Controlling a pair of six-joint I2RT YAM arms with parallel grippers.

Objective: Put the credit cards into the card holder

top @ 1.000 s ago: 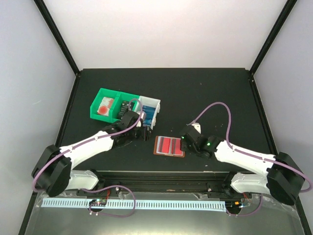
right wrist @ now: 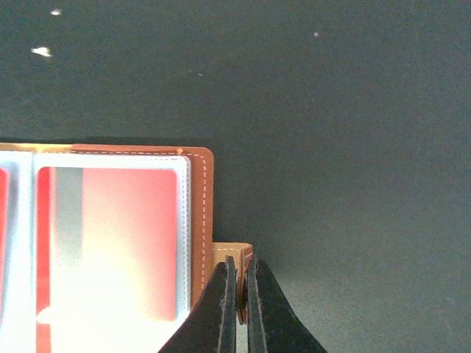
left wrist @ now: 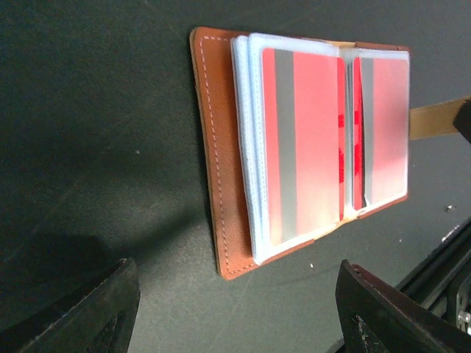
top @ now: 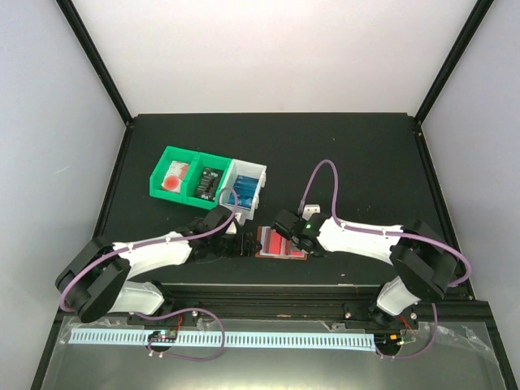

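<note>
The brown card holder (left wrist: 225, 220) lies open on the black table, with clear sleeves and red-and-grey cards or inserts (left wrist: 313, 140) on both halves. From its side sticks a tan strap tab (right wrist: 229, 251), and my right gripper is shut on the end of that tab. At the holder's other side, my left gripper stands open with nothing between its fingers. Blue cards (top: 244, 192) lie in the white bin, dark cards (top: 208, 184) and a red-and-white card pack (top: 175, 176) in the green one.
The green bin (top: 201, 153) and white bin (top: 254, 169) stand side by side behind the left arm. Bare table spreads out behind the holder and to the right. The table's front edge (top: 325, 286) runs close in front of the holder.
My left gripper has come down from beside the white bin to the holder's left side. My right gripper has moved left over the holder's right part. The holder has hardly moved.
</note>
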